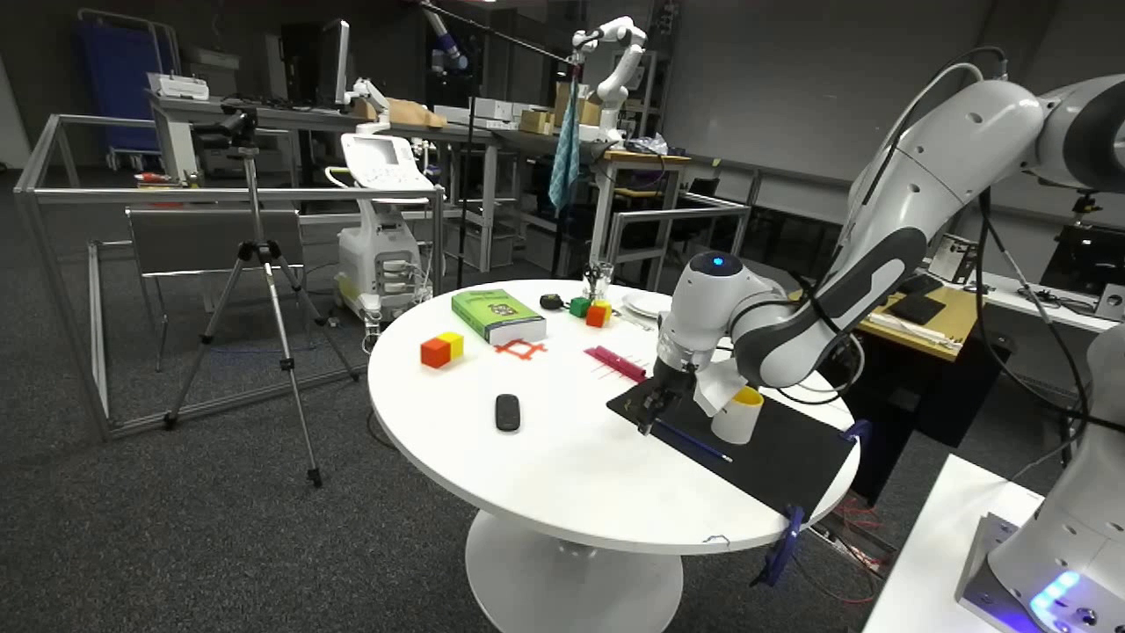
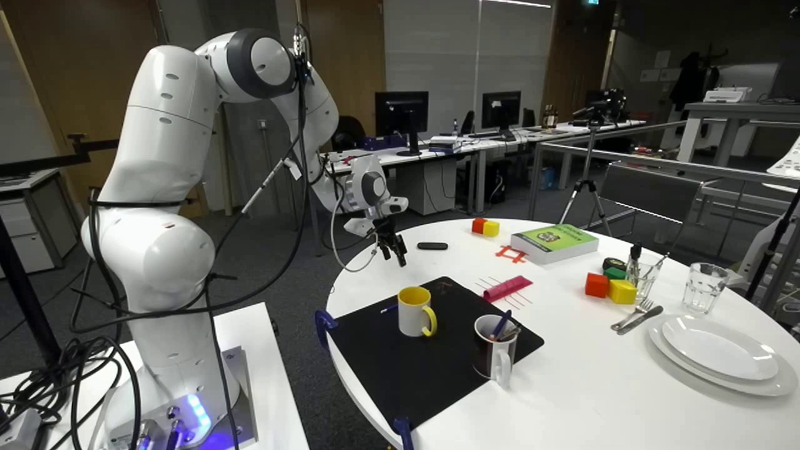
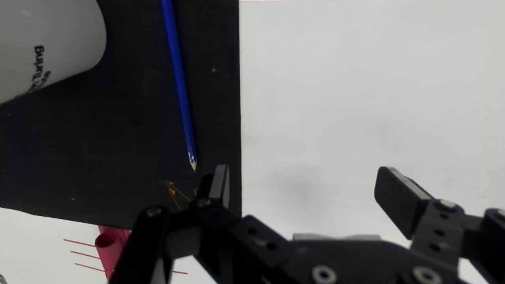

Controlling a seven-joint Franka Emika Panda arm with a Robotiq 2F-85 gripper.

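Observation:
My gripper stands open above the table, its fingers wide apart with only bare white tabletop between them. The left finger (image 3: pixel 220 184) lies over the edge of the black mat (image 3: pixel 123 142) in the wrist view. A blue pencil (image 3: pixel 178 75) rests on the mat, its tip just beyond that finger. Right of the pencil is a white mug (image 3: pixel 52 42), yellow inside, upright on the mat in exterior view 2. A second mug (image 2: pixel 485 356) holding pens stands farther along the mat.
A pink holder (image 2: pixel 507 288), a black remote (image 1: pixel 507 412), a green book (image 1: pixel 498 316), coloured blocks (image 1: pixel 442 349) and plates (image 2: pixel 720 352) are spread over the table. Blue clamps (image 1: pixel 780 549) grip the mat's edge. The tabletop around the remote is clear.

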